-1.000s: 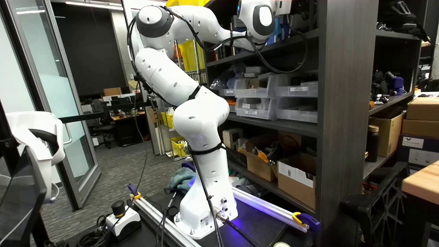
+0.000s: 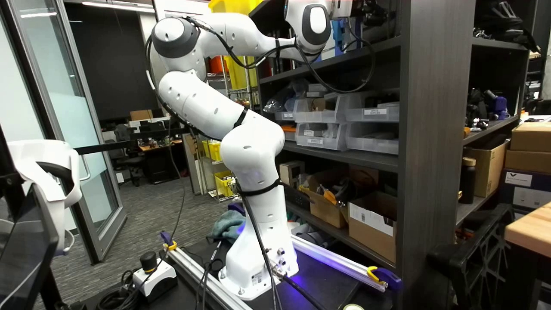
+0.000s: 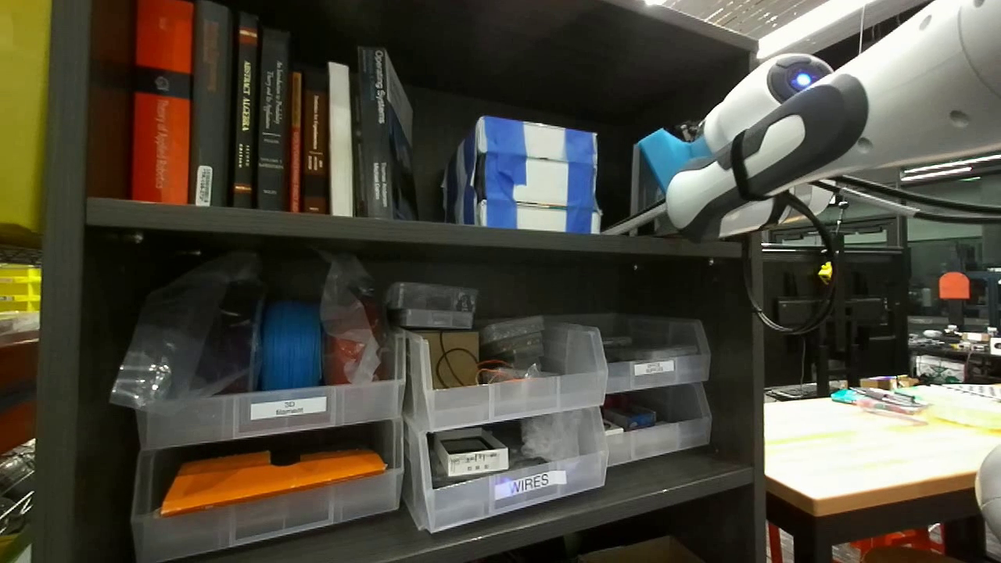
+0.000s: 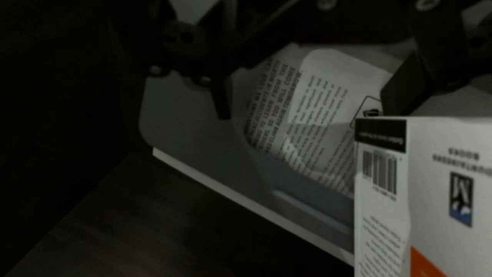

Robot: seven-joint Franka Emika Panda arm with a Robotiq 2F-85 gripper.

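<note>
In the wrist view my gripper stands open, its two dark fingers wide apart. A pale grey-and-white book (image 4: 318, 106) with printed text on its cover lies tilted behind and below the gap between them; I cannot tell whether either finger touches it. At the lower right is a white book (image 4: 449, 194) with a barcode on its spine and an orange patch, close below the right finger (image 4: 406, 90). In the second exterior view the arm's end (image 3: 751, 169) reaches the right end of the upper shelf, and the fingers are hidden there.
On the upper shelf (image 3: 422, 231) stand a blue-and-white striped box (image 3: 535, 173), left of the arm, and a row of books (image 3: 272, 112) farther left. Clear bins (image 3: 507, 403) fill the shelf below. The shelf unit's side panel (image 2: 436, 155) rises beside the arm.
In the first exterior view the arm has shifted left, its elbow also a little lower. The bins and shelf have stayed where they were.
</note>
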